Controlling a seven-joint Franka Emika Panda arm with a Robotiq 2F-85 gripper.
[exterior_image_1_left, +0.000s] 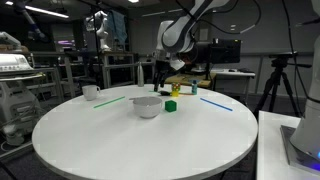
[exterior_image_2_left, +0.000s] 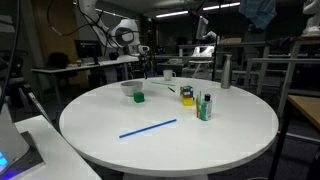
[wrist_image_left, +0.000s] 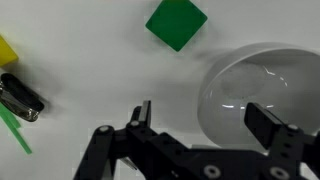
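In the wrist view my gripper stands open, its fingers apart. The left rim of a pale bowl (wrist_image_left: 265, 95) passes between the fingertips, seen from above. Whether the fingers touch the rim or hover over it cannot be told. A green cube (wrist_image_left: 176, 22) sits apart from the bowl, near the top of that view. From outside, the bowl (exterior_image_1_left: 149, 108) and green cube (exterior_image_1_left: 171, 106) rest beside each other on the round white table (exterior_image_1_left: 110, 145). In one exterior view my dark gripper is visible above the table, near the yellow block and the bowl.
A yellow block (exterior_image_2_left: 187, 96) and a small bottle (exterior_image_2_left: 205, 108) stand on the table. A blue stick (exterior_image_2_left: 148, 128), a green stick (exterior_image_1_left: 110, 101), a black item (wrist_image_left: 22, 94) and a mug (exterior_image_1_left: 91, 93) lie spread about. The near tabletop is clear.
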